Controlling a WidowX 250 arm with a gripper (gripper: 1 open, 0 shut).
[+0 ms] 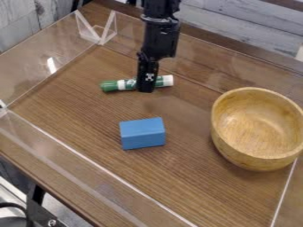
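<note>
The robot's dark arm reaches down from the top centre of the camera view, its gripper point(145, 84) low over a green and white cylindrical stick point(120, 85) that lies crosswise on the wooden table point(71, 133). The gripper's tips overlap the stick's middle; whether they touch it, and what is between them, is too small to tell.
A blue block point(142, 133) lies in front, nearer the viewer. A large yellow wooden bowl point(254, 151) stands at the right. The table's left and front parts are otherwise clear, with white edging around the back and left.
</note>
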